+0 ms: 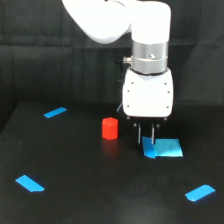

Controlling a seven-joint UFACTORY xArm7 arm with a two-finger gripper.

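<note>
My gripper (pixel 147 137) points down at right of centre, low over a blue patch. The fingers stand close together, with a narrow gap. Below and between the tips shows a darker blue piece (pixel 149 149); whether it is held or only lies behind them, I cannot tell. Just right of it, a lighter blue flat-looking piece (pixel 168 148) lies on the dark table. A red block (pixel 110 128) rests on the table to the left, apart from the gripper.
Blue strips mark the dark table (pixel 90 185): a far-left strip (pixel 55 112), a near-left strip (pixel 30 183) and a near-right strip (pixel 200 192). The middle front of the table is clear. A dark curtain hangs behind.
</note>
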